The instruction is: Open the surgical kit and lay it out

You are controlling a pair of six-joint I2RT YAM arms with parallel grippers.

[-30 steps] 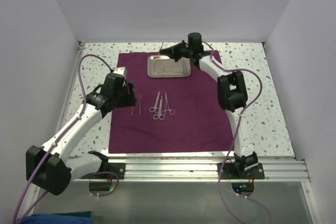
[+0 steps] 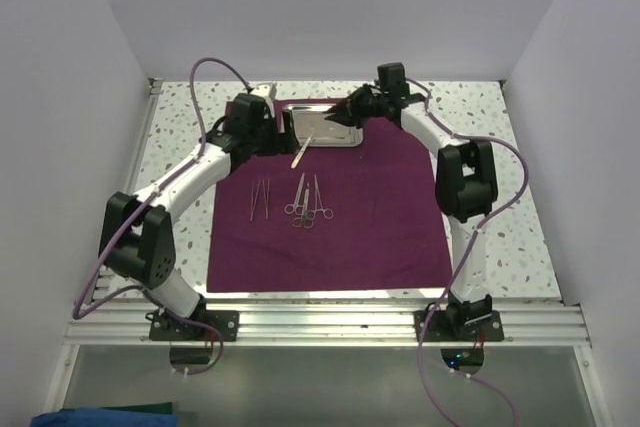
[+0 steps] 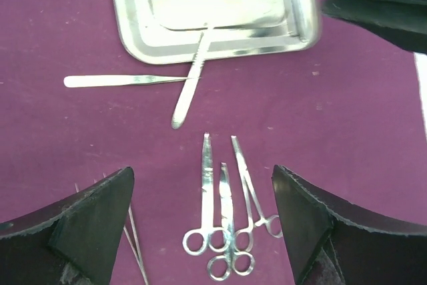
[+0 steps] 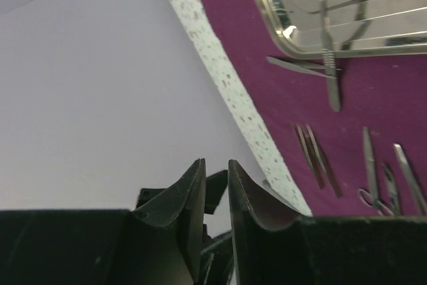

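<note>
A pale slim handle [image 2: 302,152] slants across the front rim of the metal tray [image 2: 320,145]. A thin pointed instrument [image 3: 100,81] runs sideways, its tip meeting that handle in the left wrist view. From above, my left gripper [image 2: 281,134] hides it. That gripper is open beside the tray's left side, its wide fingers empty. Over the tray's right part, my right gripper [image 2: 329,118] has its fingertips [image 4: 199,168] a narrow gap apart, with nothing visible between them. Slender tweezers [image 2: 253,200] and scissor-like tools [image 2: 299,196] lie in front on the purple cloth [image 2: 370,247].
Bare cloth stretches to the right and front of the tools. The speckled tabletop [image 2: 500,247] borders it. White walls [image 2: 330,7] stand behind and beside the table. Both arms reach in close to each other around the tray.
My left arm has moved up and right toward the tray. The right gripper, at the tray's back edge about a second ago, is now farther right and forward. The pale handle now shows at the front rim.
</note>
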